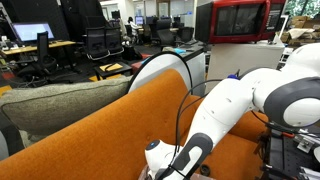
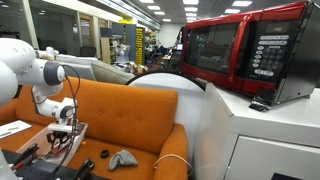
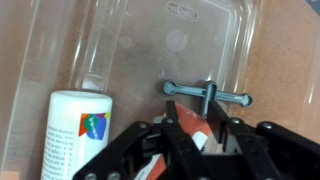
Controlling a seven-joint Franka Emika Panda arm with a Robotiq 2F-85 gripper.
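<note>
In the wrist view, my gripper reaches into a clear plastic bin with its fingers apart. Between and behind the fingertips shows a red-and-white packet, partly hidden by the gripper. A dark grey-blue T-shaped piece lies at the right side of the bin, its stem running down close to the right finger; I cannot tell whether they touch. On the left is a white bottle with a coloured label. In the second exterior view, my gripper is low on the left, its contents too small to make out.
The bin rests on an orange couch, whose backrest rises behind the arm. A grey cloth and small dark round objects lie on the seat to the right. A red microwave stands on a white cabinet.
</note>
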